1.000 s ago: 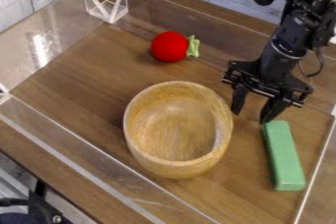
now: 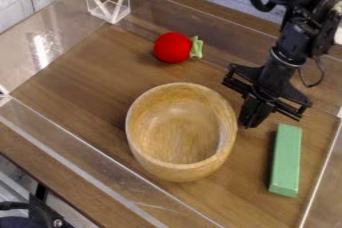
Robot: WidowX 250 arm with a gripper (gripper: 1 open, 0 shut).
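Note:
My gripper point(image 2: 251, 114) hangs low over the wooden board at the right, between a round wooden bowl point(image 2: 179, 132) and a green block point(image 2: 285, 160). Its fingertips point down close to the board, just beside the bowl's right rim; whether anything is between them is too dark and small to tell. The green block lies lengthwise below and right of the gripper, apart from it. A red tomato-like object point(image 2: 171, 47) with a green top lies behind the bowl.
A clear plastic holder point(image 2: 110, 4) stands at the back left. Clear plastic walls edge the board point(image 2: 74, 82). The left part of the board is free.
Since a second ago my gripper has shifted slightly down and left, toward the bowl. The green block shows slightly shifted left from where it was.

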